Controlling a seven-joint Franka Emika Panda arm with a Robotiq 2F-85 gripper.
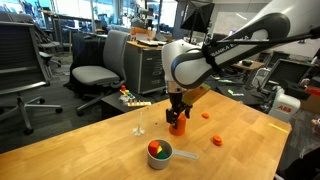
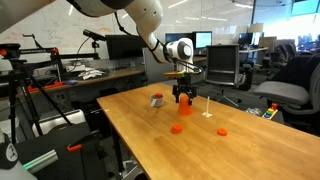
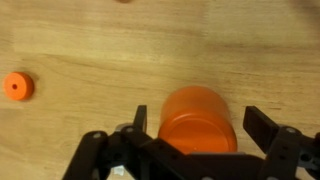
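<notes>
An orange rounded object, like a cup or small bottle, stands upright on the wooden table; exterior view 2 shows the same orange object. My gripper is right above and around its upper part. In the wrist view, the black fingers are on both sides of the orange object, and bare wood shows between it and each fingertip. The fingers are part open, and the gripper's lower parts hide the near side of the object.
A metal pot with colourful pieces inside and a handle stands close by. Small orange discs lie around, one left of the gripper. A thin white stand is upright nearby. The table's left part is clear.
</notes>
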